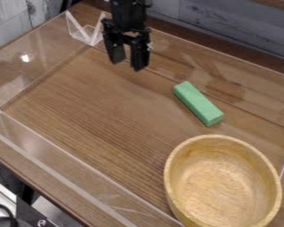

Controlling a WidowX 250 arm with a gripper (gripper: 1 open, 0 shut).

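Observation:
My gripper (127, 55) is at the top of the camera view, over the back of the wooden table (97, 124), standing open. I cannot make out anything between its black fingers. A green rectangular block (198, 103) lies to its lower right. A large empty tan oval bin (222, 199) sits at the front right.
A clear plastic object (85, 28) stands at the back, left of the gripper. The middle and left of the table are bare. Raised edges border the table at the back and left.

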